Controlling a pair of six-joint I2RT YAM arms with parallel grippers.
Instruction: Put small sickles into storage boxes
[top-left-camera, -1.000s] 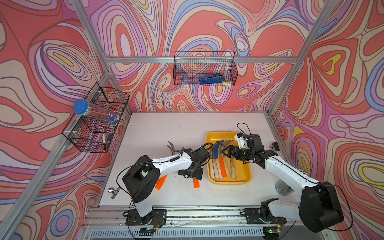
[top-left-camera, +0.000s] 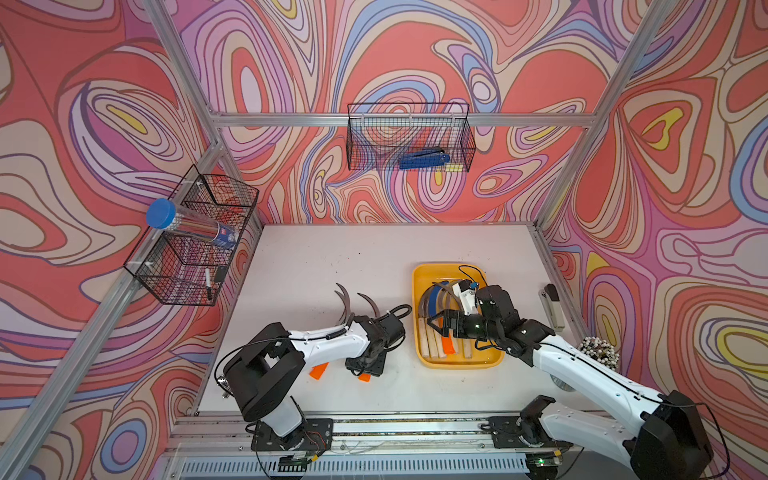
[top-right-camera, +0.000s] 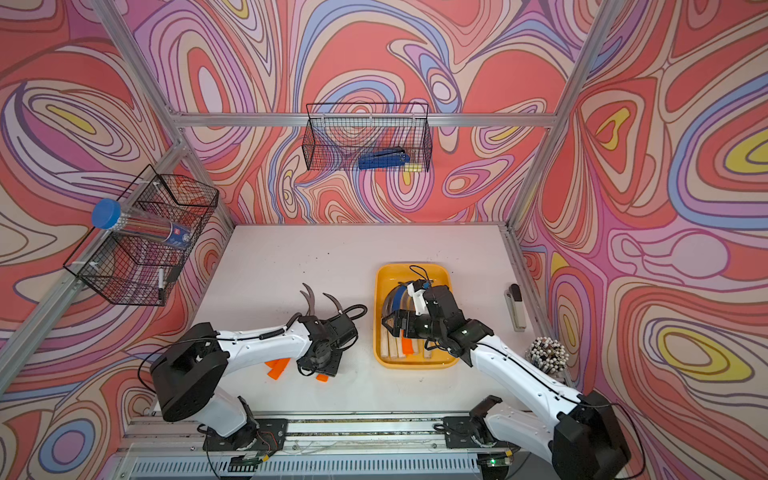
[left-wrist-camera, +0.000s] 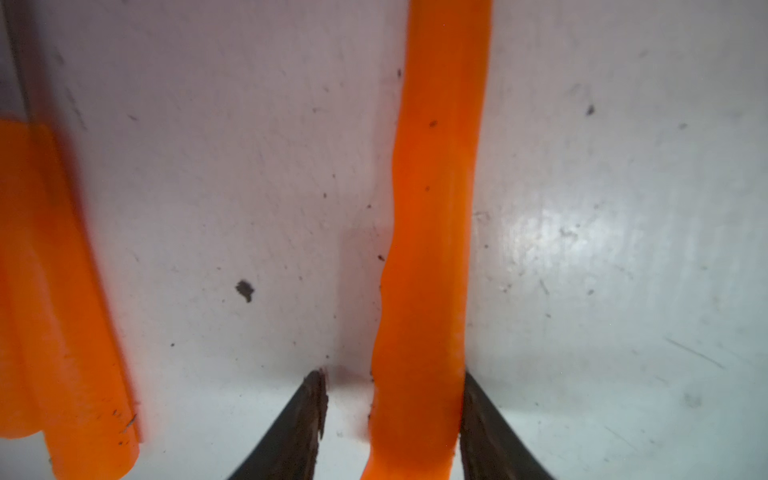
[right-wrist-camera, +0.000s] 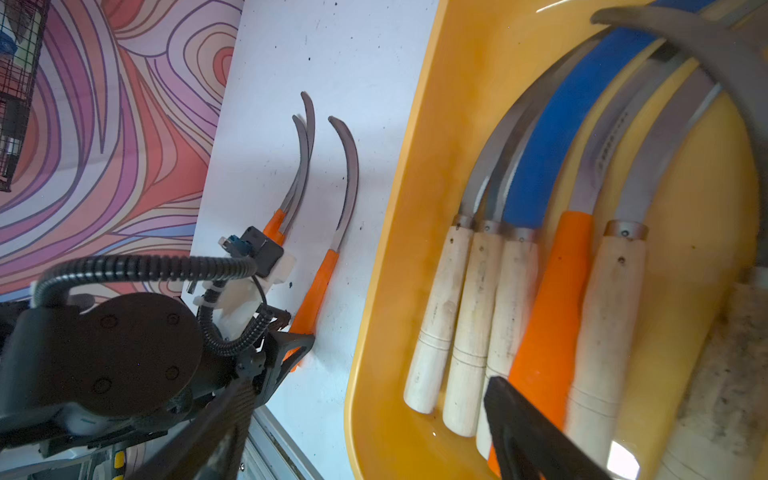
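Observation:
In the left wrist view my left gripper straddles the orange handle (left-wrist-camera: 432, 200) of a sickle on the white table. Its fingers are part open; a gap shows on the handle's left side, while the right finger (left-wrist-camera: 480, 424) lies close against it. That sickle's curved blade (right-wrist-camera: 349, 176) points away from me. To its left lie two more orange-handled sickles (right-wrist-camera: 297, 164), side by side. My right gripper is open and empty over the yellow storage box (top-left-camera: 417, 276), which holds several sickles with wooden, orange and blue parts.
A knife-like tool (top-left-camera: 553, 305) lies at the table's right edge, near a container of white-tipped sticks (top-left-camera: 598, 352). Wire baskets (top-left-camera: 410, 144) hang at the back and left. The table's rear is clear.
The left gripper has moved left and toward the front edge. The sickle beneath it now lies with its handle end farther left. My right arm has shifted left over the box.

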